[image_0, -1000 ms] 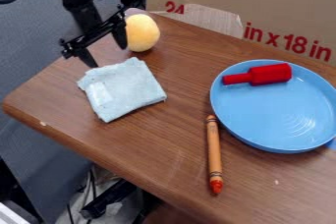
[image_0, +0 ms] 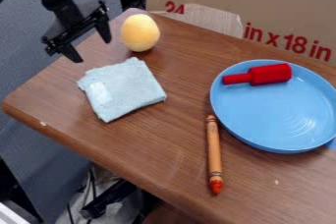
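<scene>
The black gripper (image_0: pixel 89 41) hangs over the far left edge of the wooden table, above and left of a folded pale cloth (image_0: pixel 121 90); whether its fingers are open or shut is unclear. A yellow ball-like object (image_0: pixel 140 33) sits just right of the gripper at the back. A blue plate (image_0: pixel 273 118) holds a red rolling-pin-like object (image_0: pixel 269 73). A large orange crayon (image_0: pixel 214 154) lies left of the plate, toward the front.
A cardboard box (image_0: pixel 250 7) stands behind the table (image_0: pixel 157 149). The table's middle and front left are clear; its left edge drops away beside a grey surface.
The gripper has moved left, away from the yellow object, which is now more fully visible. The other objects have stayed in place.
</scene>
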